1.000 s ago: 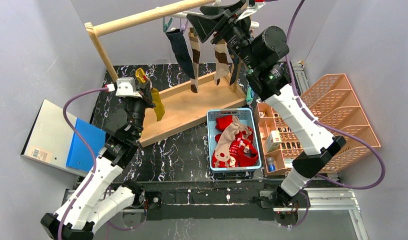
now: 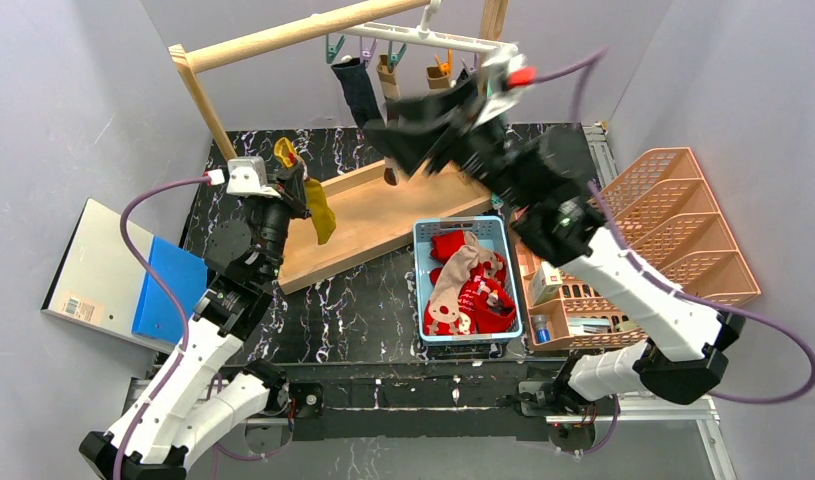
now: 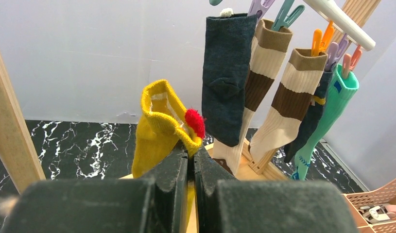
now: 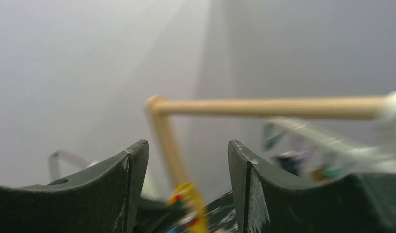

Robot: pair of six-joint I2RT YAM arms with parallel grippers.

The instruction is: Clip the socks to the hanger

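A yellow sock with red trim [image 3: 157, 131] is pinched upright in my left gripper, below and left of the hanger. Socks hang clipped from the white hanger [image 3: 346, 24]: navy [image 3: 225, 77], striped cream-brown [image 3: 290, 102] ones and a green one [image 3: 341, 97] among them, with coloured clips. My right gripper is blurred in the top view, high at the centre before the hanger; its fingers stand apart with nothing between them.
A wooden frame [image 2: 273, 40] holds the hanger over a wooden tray [image 2: 353, 230]. A blue basket [image 2: 418, 290] of red socks stands front centre, an orange organiser [image 2: 713, 280] right, folders [image 2: 93, 270] left.
My right arm has moved down toward the centre, blurred with motion. The left gripper and yellow sock are nearly unchanged.
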